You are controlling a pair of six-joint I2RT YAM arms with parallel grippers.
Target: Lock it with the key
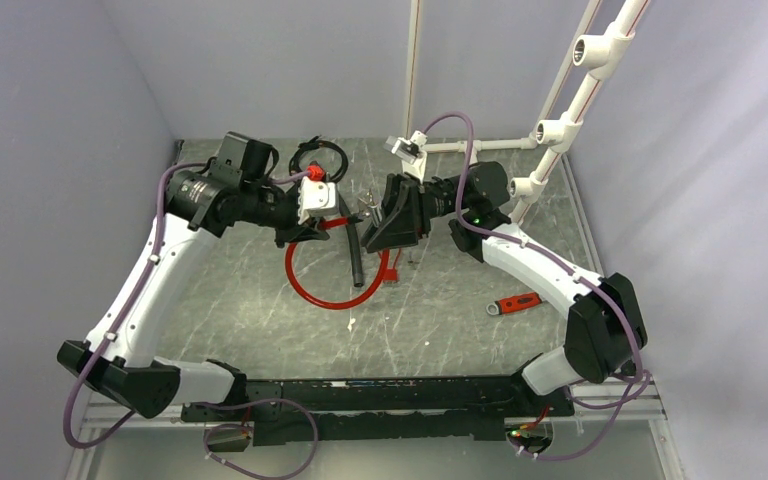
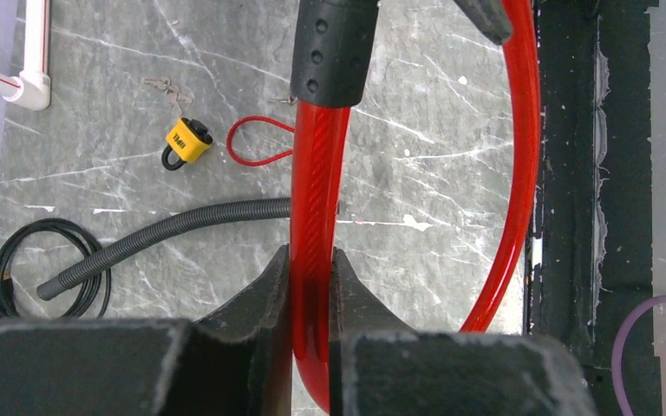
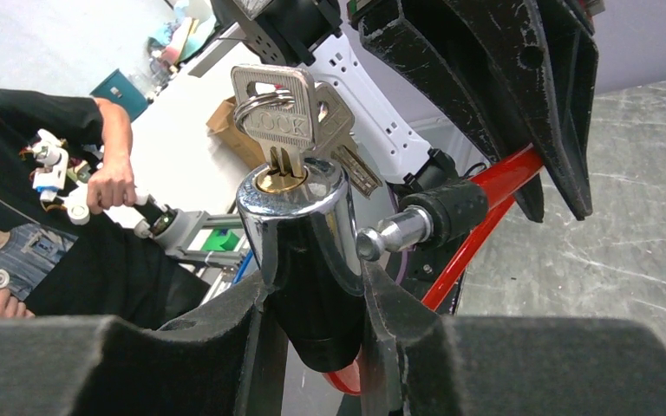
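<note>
In the right wrist view my right gripper is shut on the chrome-and-black lock body (image 3: 299, 234). A key (image 3: 277, 108) stands in the brass cylinder on its top, and a second key (image 3: 336, 121) hangs from the first key's ring. The metal pin (image 3: 403, 230) at the cable's free end has its ball tip beside the lock's right edge, outside the body. My left gripper has the red cable (image 2: 316, 173) between its fingers, both against its sides, behind the black end sleeve (image 2: 334, 52). The lock's socket is hidden.
On the table lie a yellow padlock (image 2: 188, 140), a thin red loop (image 2: 247, 156), a grey corrugated hose (image 2: 165, 230) and a coiled black cable (image 2: 43, 234). An orange-red tool (image 1: 515, 304) lies at the right. The front middle table area is mostly clear.
</note>
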